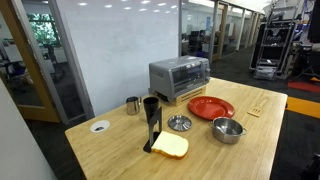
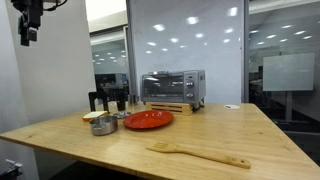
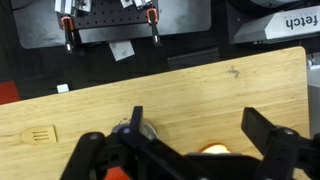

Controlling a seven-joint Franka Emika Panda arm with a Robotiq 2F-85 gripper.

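My gripper point(image 2: 38, 42) hangs high above the left end of the table in exterior view 2, far from every object. In the wrist view its dark fingers point(image 3: 263, 130) stand wide apart, open with nothing between them. A slice of bread point(image 1: 170, 146) lies on the wood near a black upright holder point(image 1: 153, 120). The steel pot point(image 1: 228, 130) stands right of it, in front of a red plate point(image 1: 211, 108). A shiny metal lid or bowl point(image 1: 179, 123) rests between holder and plate. In the wrist view, dark gripper parts partly cover the pot.
A silver toaster oven point(image 1: 180, 75) sits on a wooden stand at the back. A metal cup point(image 1: 132, 105) and a white disc point(image 1: 99, 126) are at the far left. The wooden spatula point(image 2: 198, 154) lies at the other end, with bare table around it.
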